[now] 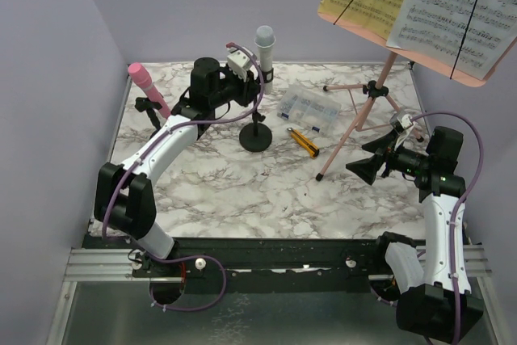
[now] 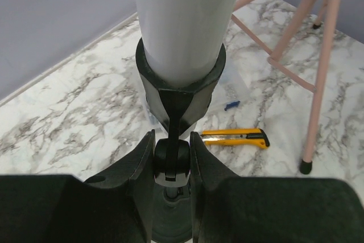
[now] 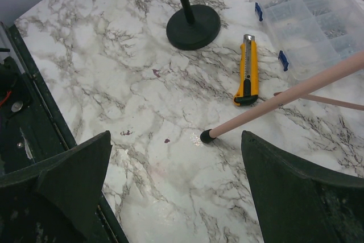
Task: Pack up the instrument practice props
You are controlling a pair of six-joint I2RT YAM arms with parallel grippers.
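Note:
In the left wrist view my left gripper is shut on the black neck joint (image 2: 172,163) of a microphone stand, just below its clip. A white microphone (image 1: 265,46) sits in that clip above the fingers. The stand's round black base (image 1: 255,138) shows below; I cannot tell if it touches the table. On another black stand at the left rests a pink microphone (image 1: 148,86). My right gripper is open and empty, near the foot of the pink music stand (image 1: 355,131), which bears sheet music (image 1: 452,10).
A yellow utility knife (image 1: 304,143) lies right of the base. Behind it is a clear compartment box (image 1: 308,108) with small hardware. The marble tabletop (image 1: 234,199) is bare along its front. Music stand legs spread over the back right.

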